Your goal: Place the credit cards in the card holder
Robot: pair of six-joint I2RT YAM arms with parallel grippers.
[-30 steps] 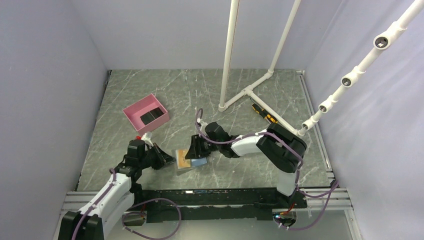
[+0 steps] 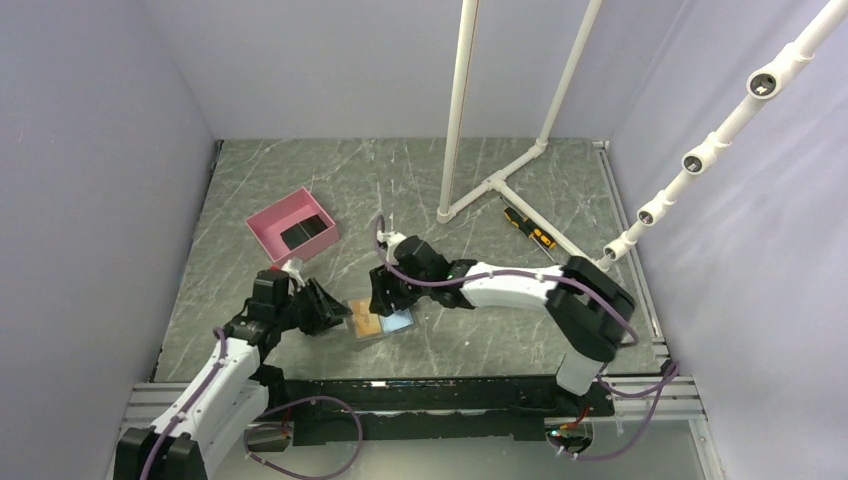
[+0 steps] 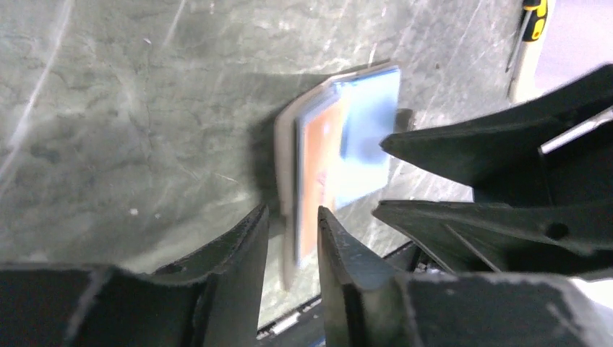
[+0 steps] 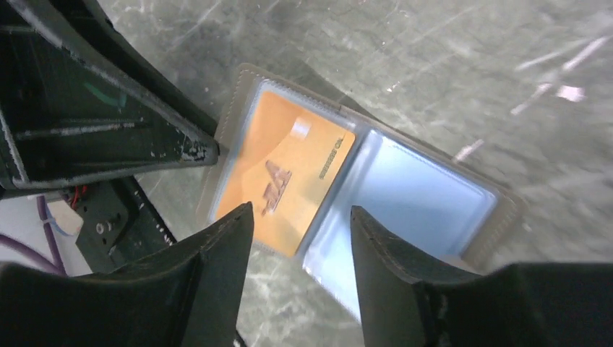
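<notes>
The card holder is an open, clear-grey folder near the front of the table. A tan-orange card is on one half and a light blue card on the other. Above the holder stands my right gripper, open, its fingers apart over the two halves. Whether a fingertip touches the blue side, I cannot tell. My left gripper is part open at the holder's tan end, with the holder's edge showing beyond its fingertips; nothing shows clearly held. From above, the right gripper hides part of the holder.
A pink box with dark flat items inside stands behind the left gripper. White pipe framing and a yellow-black screwdriver lie at the back right. The table's right front is clear.
The holder is more askew now than a second ago. My right gripper moved slightly left, with its arm swinging outward. The left gripper's fingers have spread.
</notes>
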